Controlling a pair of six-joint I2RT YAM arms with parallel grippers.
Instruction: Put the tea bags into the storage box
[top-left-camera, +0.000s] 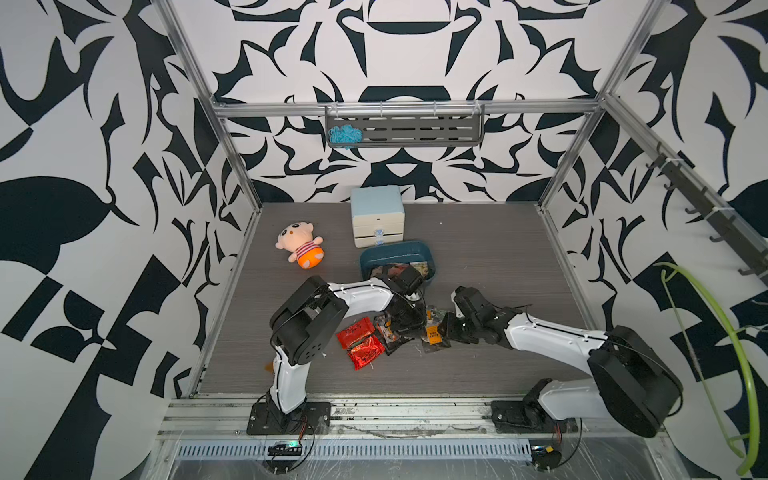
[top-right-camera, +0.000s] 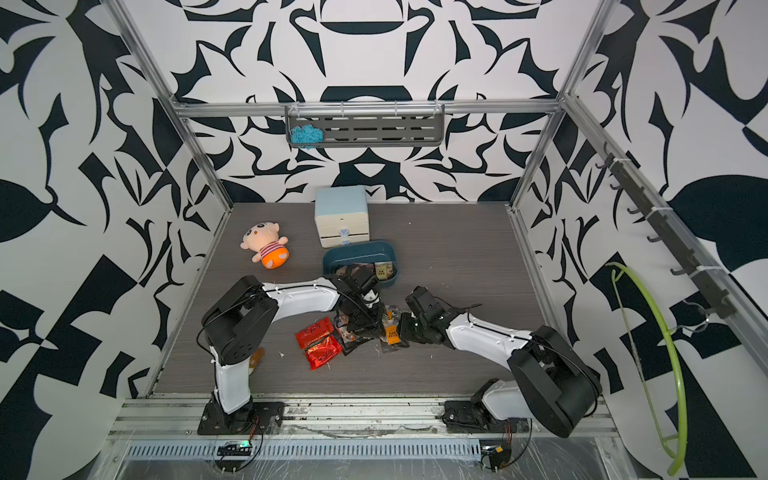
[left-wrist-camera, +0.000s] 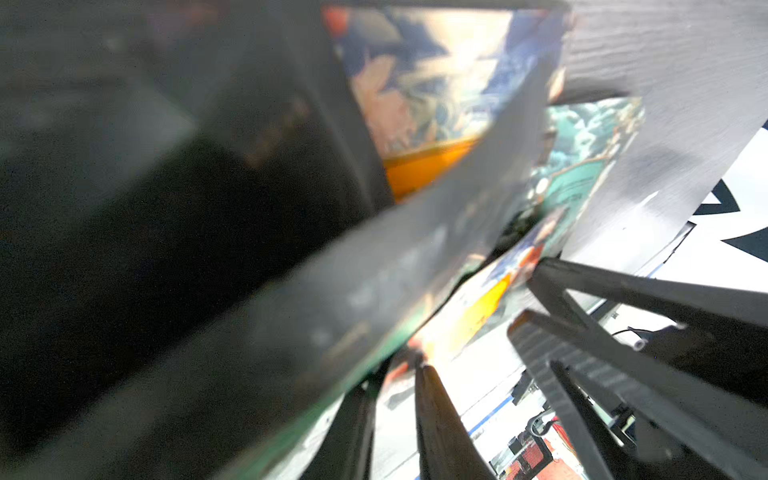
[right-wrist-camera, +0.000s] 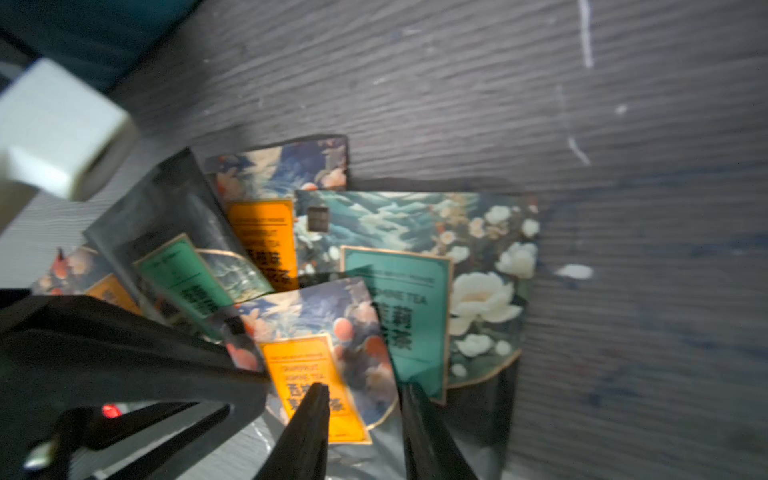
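Dark tea bags with orange and teal labels (right-wrist-camera: 400, 312) lie overlapping at the middle of the table. My left gripper (top-left-camera: 409, 316) is down over the pile, shut on tea bags, which fill the blurred left wrist view. My right gripper is at the pile's right side, fingers part open over an orange-labelled bag (right-wrist-camera: 316, 384); none is clearly held. The teal storage box (top-left-camera: 397, 248) stands just behind, with packets inside, partly hidden by the left arm.
Red packets (top-left-camera: 360, 344) lie left of the pile. A plush doll (top-left-camera: 300, 246) is at back left, a cream drawer cabinet (top-left-camera: 377, 212) behind the box. The table's right rear is clear.
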